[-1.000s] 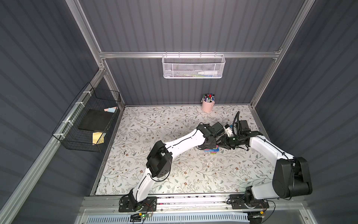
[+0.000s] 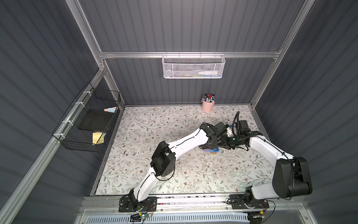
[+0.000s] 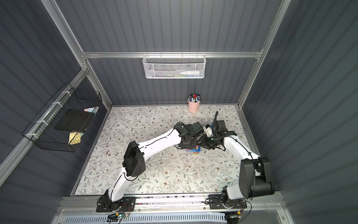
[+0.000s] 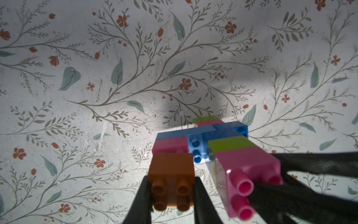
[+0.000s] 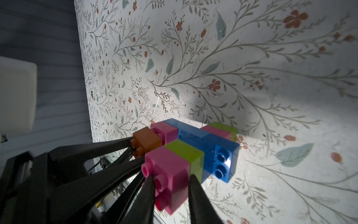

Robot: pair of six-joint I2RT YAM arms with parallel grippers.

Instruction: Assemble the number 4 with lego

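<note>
A lego assembly of blue (image 5: 197, 138), pink and green bricks lies on the floral table, below both grippers in the top views. In the left wrist view, my left gripper is shut on an orange brick (image 4: 171, 168), which sits against a pink brick (image 4: 169, 143) at one end of the blue row. My right gripper is shut on the pink brick part (image 5: 167, 168) at the other side, joined to green and blue bricks. In the top views the two grippers nearly meet and hide much of the assembly.
A pink pen cup (image 2: 207, 105) stands at the back of the table. A white mesh basket (image 2: 193, 71) hangs on the back wall, a black wire basket (image 2: 95, 119) on the left wall. The table's left half and front are largely clear.
My left arm and gripper have shifted slightly to the right over the assembly. My right arm looks unchanged.
</note>
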